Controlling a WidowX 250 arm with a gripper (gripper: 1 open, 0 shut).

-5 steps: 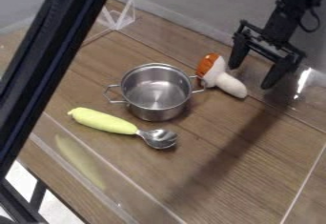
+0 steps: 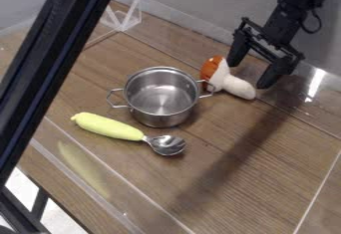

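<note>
My black gripper is open above the back right of the wooden table, just behind and to the right of an orange-and-white mushroom-shaped toy lying on its side. A steel pot with two side handles stands left of the toy. A steel spoon with a yellow handle lies at the front left, its bowl toward the right.
A grey wall closes off the back, with a small clear plastic stand at the back left. A dark frame edge cuts across the left. The front right of the table is clear.
My gripper has shifted slightly left, closer to the toy. The pot and spoon look unmoved.
</note>
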